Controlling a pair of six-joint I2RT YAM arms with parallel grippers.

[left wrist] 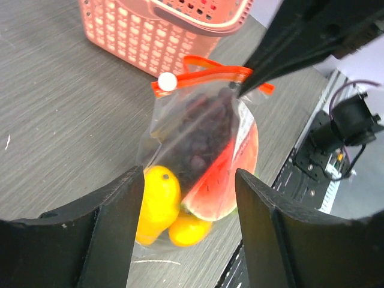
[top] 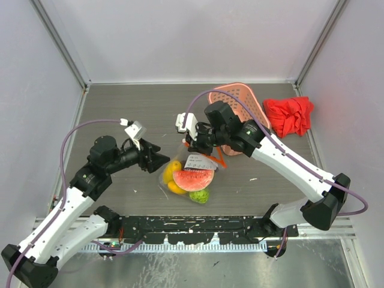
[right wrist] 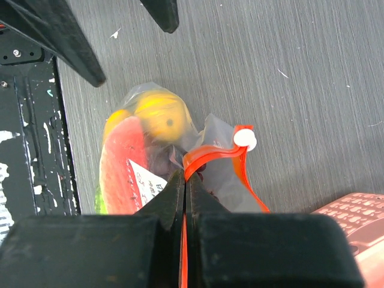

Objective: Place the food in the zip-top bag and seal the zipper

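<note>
A clear zip bag (top: 192, 179) with orange zipper and white slider (left wrist: 167, 81) holds yellow fruit (left wrist: 158, 199), an orange (left wrist: 188, 230), watermelon (top: 193, 179), dark grapes (left wrist: 198, 138) and something green (top: 199, 195). My right gripper is shut on the bag's zipper edge. My left gripper (top: 156, 158) is open, just left of the bag, with the bag visible beyond its fingers.
A pink basket (top: 239, 95) stands behind the right arm, with a red cloth (top: 288, 115) beside it at the right. The table (top: 120, 96) is clear at the back left; its front edge lies just below the bag.
</note>
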